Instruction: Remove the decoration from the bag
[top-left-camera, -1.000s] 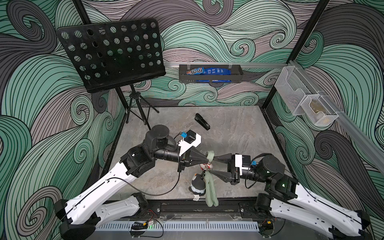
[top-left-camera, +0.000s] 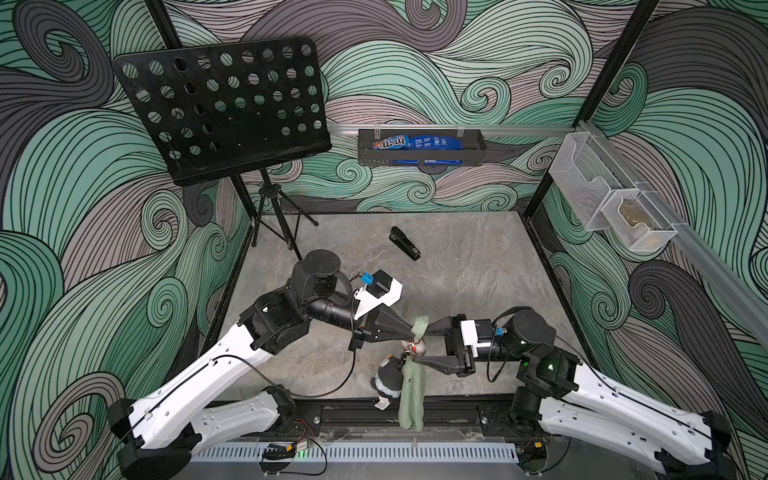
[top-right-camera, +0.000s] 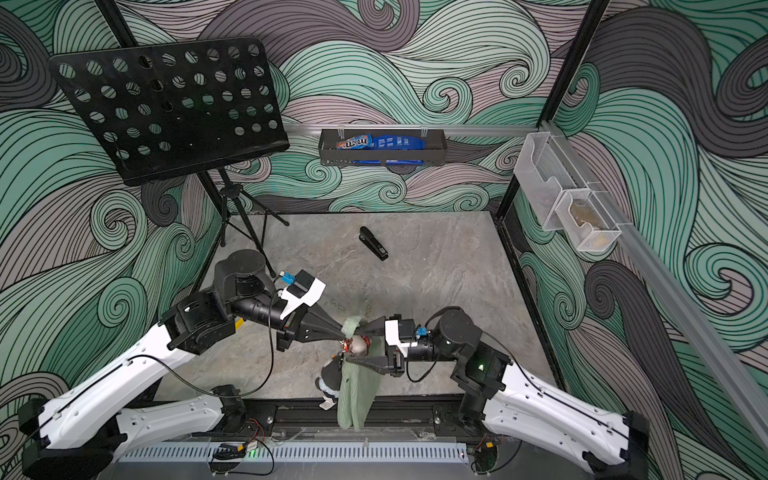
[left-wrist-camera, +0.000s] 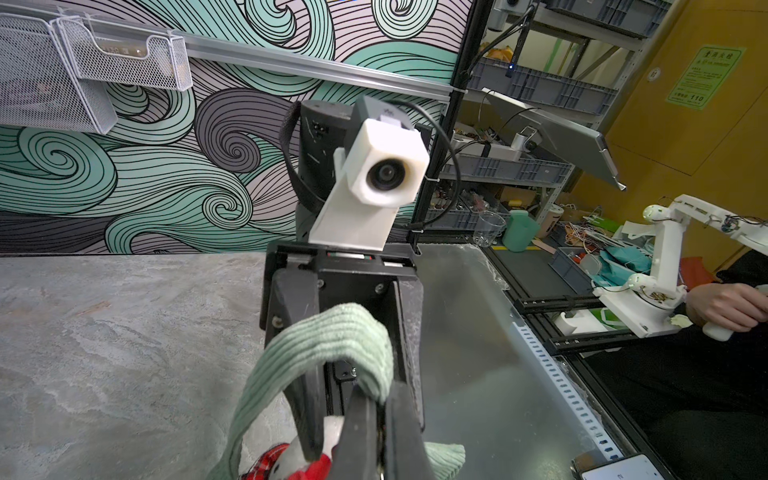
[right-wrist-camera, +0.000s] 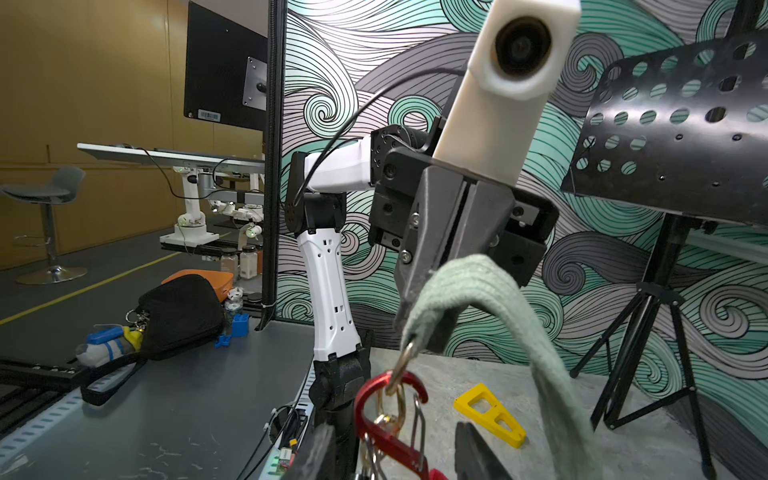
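Observation:
The green corduroy bag (top-left-camera: 411, 396) hangs by its strap (left-wrist-camera: 336, 336), and my left gripper (top-left-camera: 413, 331) is shut on that strap. A red carabiner (right-wrist-camera: 374, 428) with metal rings hangs at the strap's metal ring (right-wrist-camera: 401, 365). Below it are the decoration's dark plush toy (top-left-camera: 389, 376) and pale, red-trimmed round piece (top-right-camera: 360, 345). My right gripper stands part open from the right, one finger on each side of the carabiner in the right wrist view. No grip on the carabiner shows. The lower parts of the decoration are cut off in the wrist views.
A black stapler-like object (top-left-camera: 405, 243) lies farther back on the grey table (top-left-camera: 480, 256). A yellow piece (right-wrist-camera: 489, 414) lies on the left side. The music stand (top-left-camera: 224, 108) rises at the back left. The table's back right is clear.
The bag, the toy and both fingertips have shifted towards the table's front edge. My right gripper has moved left, and its fingers now reach around the carabiner area more closely.

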